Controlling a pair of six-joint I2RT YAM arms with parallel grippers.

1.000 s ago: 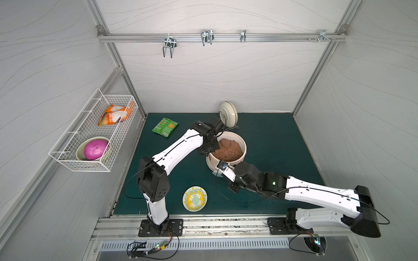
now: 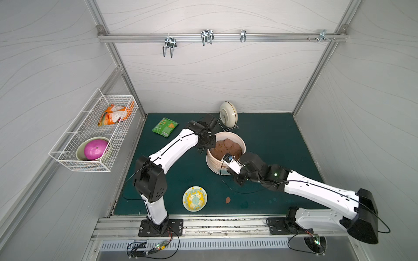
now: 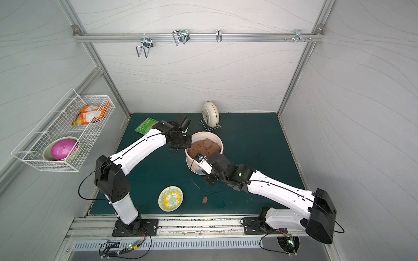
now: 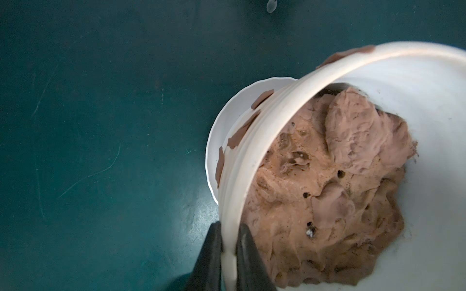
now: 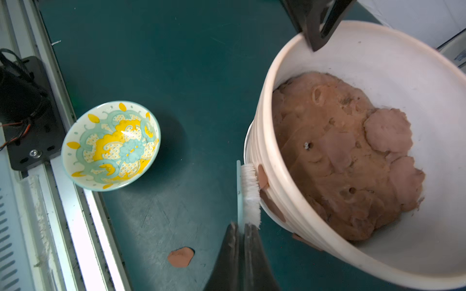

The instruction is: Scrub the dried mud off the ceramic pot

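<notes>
The white ceramic pot [image 2: 211, 163], with brown soil [image 4: 310, 232] inside, stands on a scalloped white saucer [image 4: 220, 131]. Left gripper is shut on its rim. Several brown mud patches [image 4: 243, 130] cling to the outer wall in the left wrist view. Seen from the right wrist, my right gripper is shut on a thin light-blue brush [image 5: 251, 191]. Its white bristles lie against the wall beside a mud patch [image 5: 272, 205]. One loose mud flake [image 5: 181, 257] lies on the table in front of the pot.
A yellow-patterned bowl [image 2: 194, 198] sits front left. Behind the pot, a plate [image 2: 228, 114] stands in a rack; a green packet [image 2: 165, 127] lies back left. A wire basket [image 2: 93, 126] hangs on the left wall. The table's right side is clear.
A mud flake now lies on the table that was not visible one second ago. The left gripper shifted slightly left, the right gripper slightly up at the pot's front; the pot turned a little.
</notes>
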